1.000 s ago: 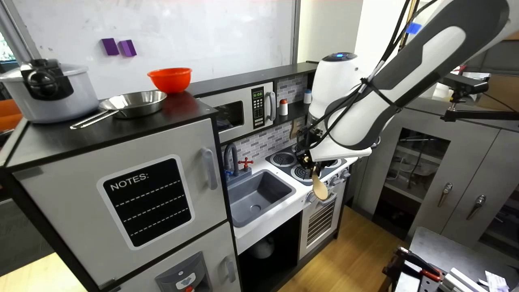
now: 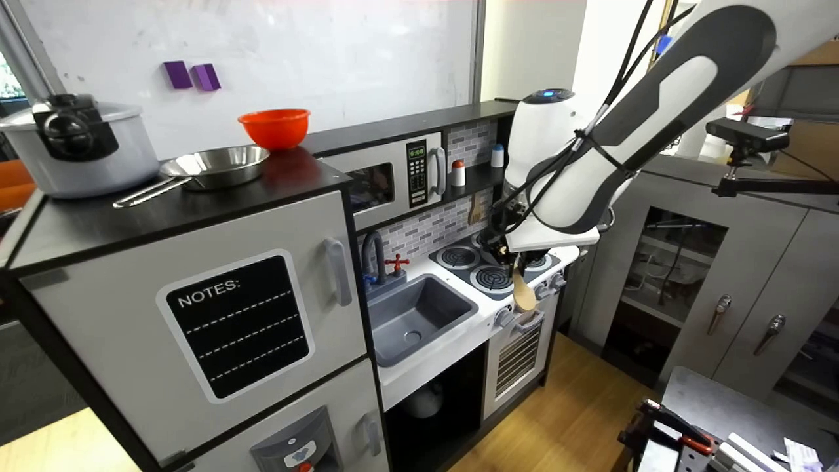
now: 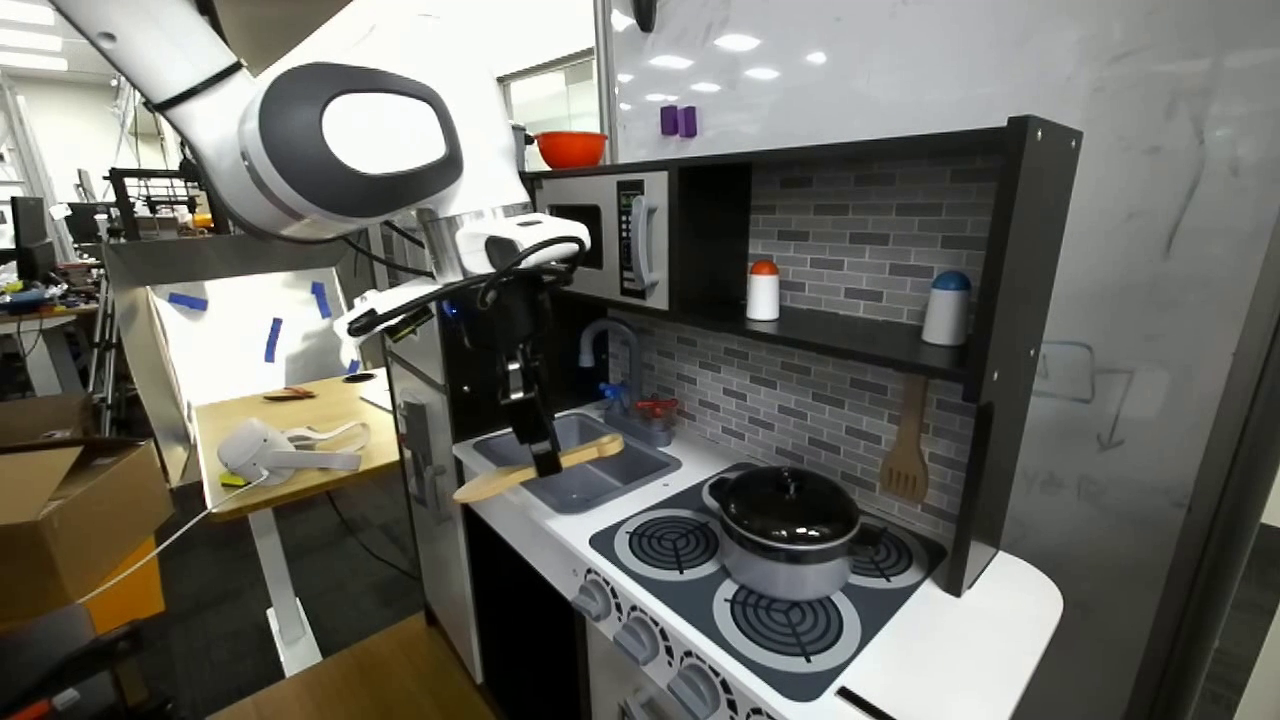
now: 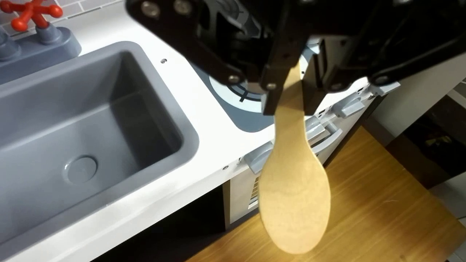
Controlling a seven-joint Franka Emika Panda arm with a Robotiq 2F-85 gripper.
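Observation:
In the wrist view a wooden spoon (image 4: 295, 196) is clamped by its handle between the fingers of my gripper, its rounded bowl pointing away from the fingers. Seen in exterior view 2, the gripper (image 3: 546, 458) holds the spoon (image 3: 498, 482) roughly level in the air, near the front of the sink (image 3: 573, 486). A grey pot with a black lid (image 3: 786, 534) sits on the stove (image 3: 672, 540), apart from the spoon. The arm hides that pot in exterior view 1.
A slotted wooden spatula (image 3: 906, 462) hangs on the tiled wall beneath the shelf with two shakers (image 3: 764, 292). A red and a blue tap handle (image 4: 32, 15) stand behind the sink. On the fridge top are a pan (image 2: 216, 168), an orange bowl (image 2: 275, 128) and a large pot (image 2: 98, 157). The sink is empty.
My gripper has shifted slightly right in exterior view 1, carrying the spoon. The spoon now hangs more upright there. Nothing else has visibly moved.

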